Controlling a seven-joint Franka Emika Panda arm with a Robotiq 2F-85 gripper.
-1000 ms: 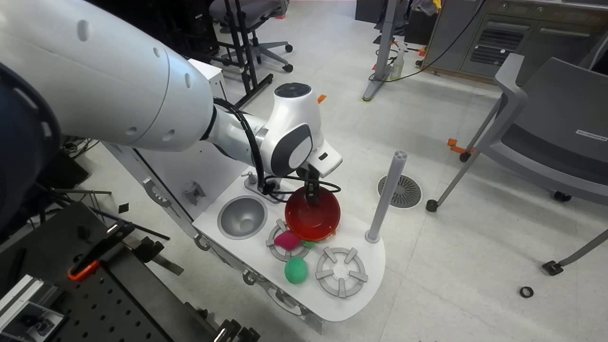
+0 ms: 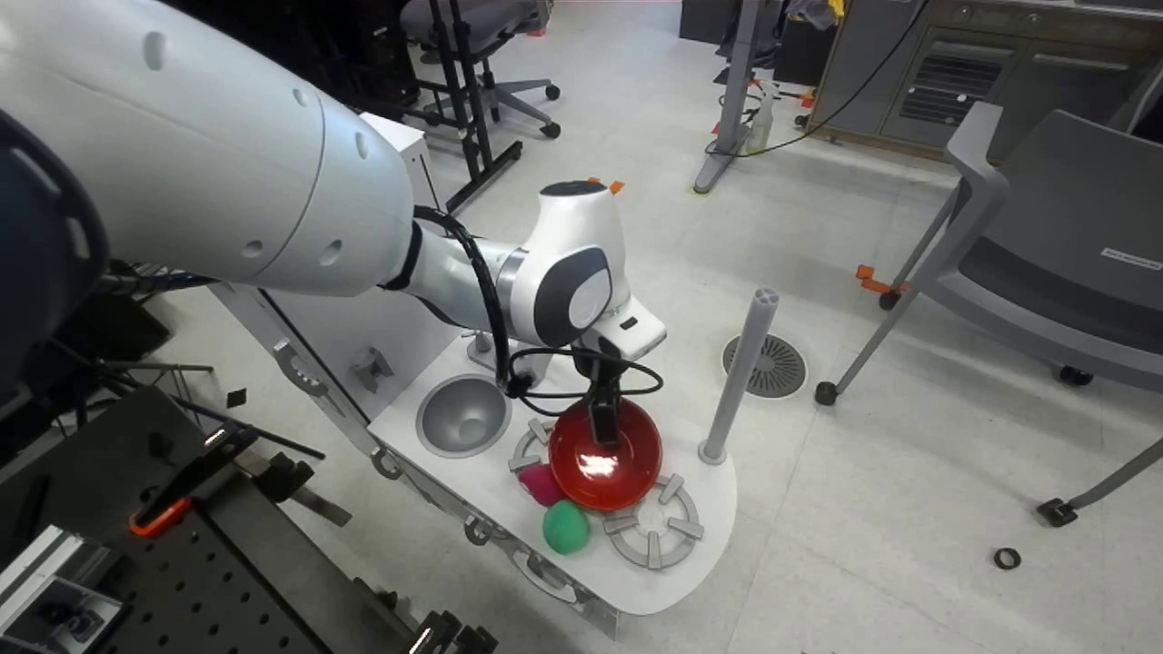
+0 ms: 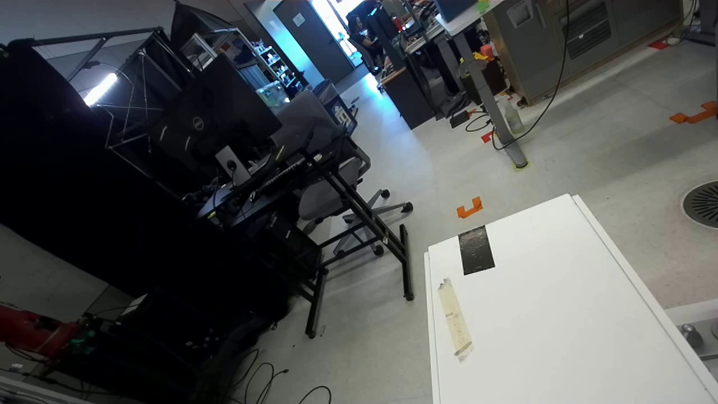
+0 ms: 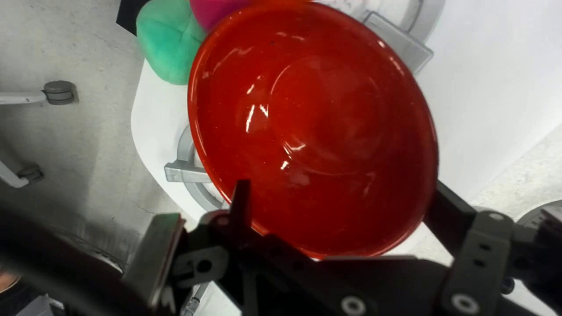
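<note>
The glossy red bowl (image 2: 606,474) lies at the stove area, covering parts of both burners, its open side up. It fills the middle of the wrist view, where the bowl (image 4: 326,105) looks tilted. My gripper is open, its fingers wide apart at the bowl's near side, one finger (image 4: 241,202) in front of the rim and the other by the right edge. From outside, the gripper (image 2: 602,423) reaches down over the bowl's back part. I cannot tell whether the bowl rests flat or touches the fingers.
A green ball (image 2: 566,528) and a pink object (image 2: 541,484) lie at the bowl's front left. The grey sink (image 2: 463,416) is to the left, and a grey post (image 2: 741,376) stands on the right. White counter (image 2: 665,594) is free at the front edge.
Arm and bowl have moved toward the front and slightly right, and the bowl looks larger. It now hides more of both burners, part of the pink object and a small green piece.
</note>
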